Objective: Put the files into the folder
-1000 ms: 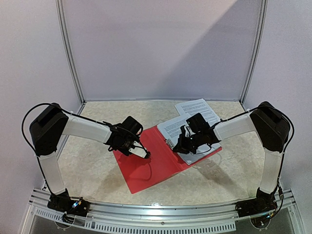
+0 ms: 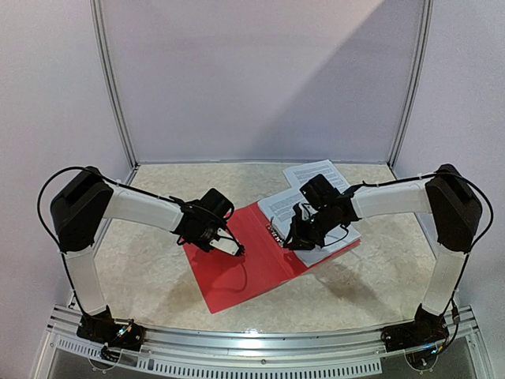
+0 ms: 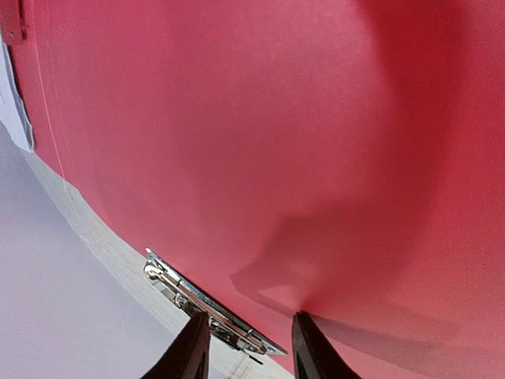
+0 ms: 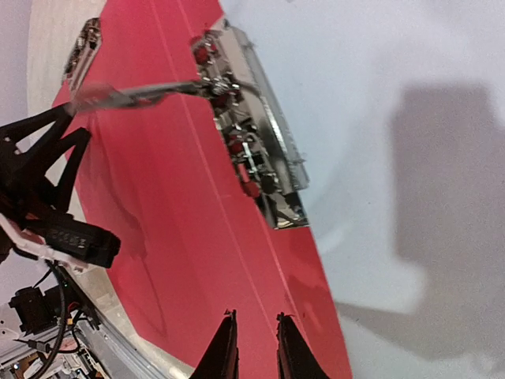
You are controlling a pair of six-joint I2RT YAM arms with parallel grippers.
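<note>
The red folder (image 2: pixel 229 275) lies spread open on the table. White printed sheets (image 2: pixel 278 207) rest on its right half, their inner edge along the metal clip (image 4: pixel 264 130) by the spine. From that clip a metal lever (image 4: pixel 142 96) sticks out to the left, blurred at its end. My right gripper is over the spine area just nearer than the clip, its fingers partly apart and nothing between them. Over the left cover, my left gripper stands open and empty. The right arm hides part of the sheets.
Another printed sheet (image 2: pixel 312 170) sticks out behind the folder at the back right. A small metal fitting (image 3: pixel 201 304) sits at the left cover's far edge. Bare table (image 2: pixel 142 260) is free to the left and in front.
The right arm has shifted a little to the right, its elbow and forearm most clearly. The left arm has barely moved. The sheets on the folder have shifted slightly to the right.
</note>
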